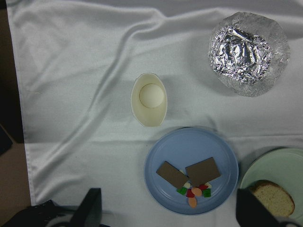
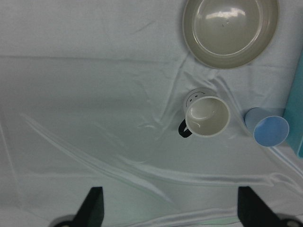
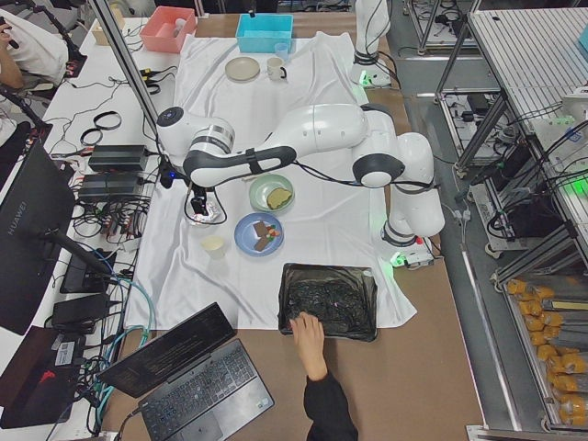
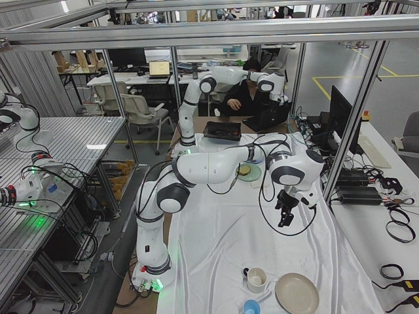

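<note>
Both grippers are open and empty in their wrist views. My left gripper hangs above a blue plate (image 1: 165, 189) with brown pieces and small coloured bits, a green plate (image 1: 270, 165) with bread (image 1: 272, 198), a cream cup (image 1: 149, 106) and a foil-covered bowl (image 1: 241, 54). My right gripper is above the cloth, short of a white mug (image 2: 207, 117), a blue cup (image 2: 270, 127) and a beige plate (image 2: 229, 33).
A black tray (image 3: 326, 322) with a person's hand (image 3: 306, 338) on it lies at one end, beside a laptop (image 3: 202, 395). A light-blue bin (image 3: 264, 33) stands at the other end. The cloth has bare patches between the dishes.
</note>
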